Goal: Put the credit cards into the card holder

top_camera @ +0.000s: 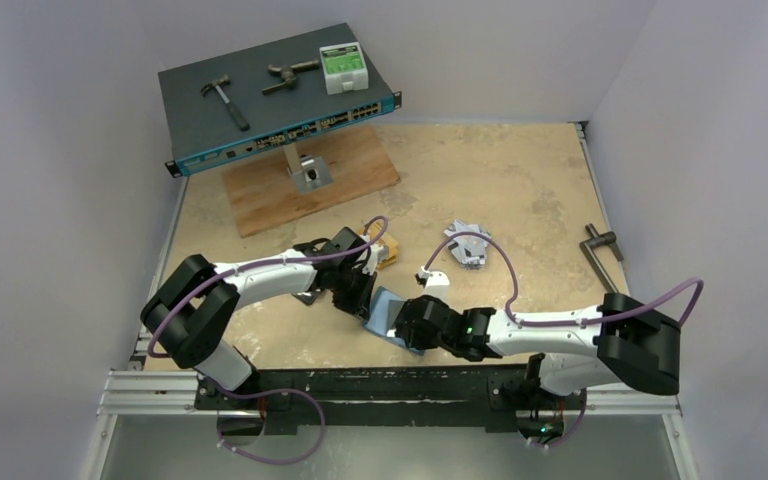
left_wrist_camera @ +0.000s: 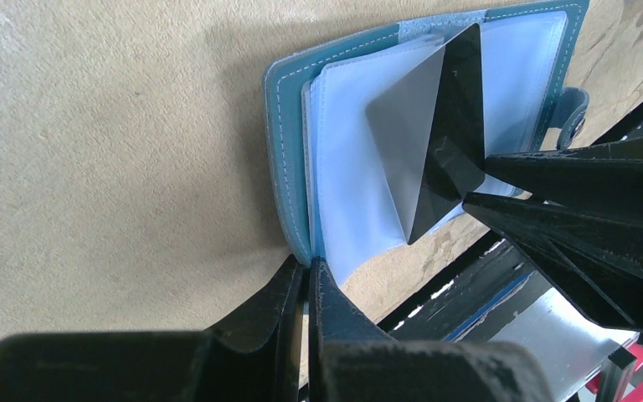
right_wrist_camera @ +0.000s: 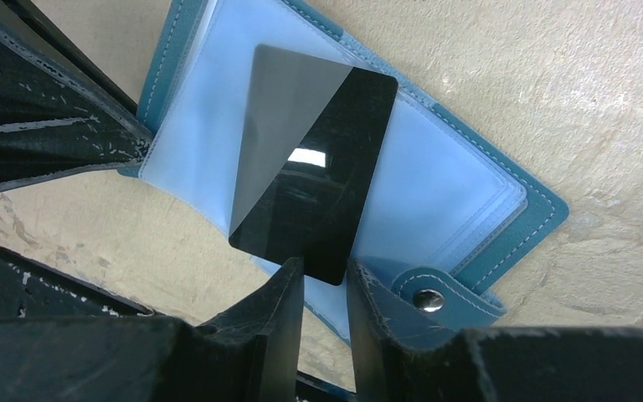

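The blue card holder (right_wrist_camera: 435,209) lies open on the table, its snap strap at the lower right in the right wrist view. A black card (right_wrist_camera: 326,176), partly grey-looking, rests on its light-blue sleeves. My left gripper is shut at the holder's edge; whether its fingertips pinch that edge is unclear. My right gripper has its fingers slightly apart at the card's lower edge, over the holder, with nothing clearly held between them.
A pile of silvery cards (top_camera: 468,248) and a yellow object (top_camera: 388,250) lie behind the arms. A raised network switch (top_camera: 260,90) carries hammers. A metal tool (top_camera: 600,260) lies at the right.
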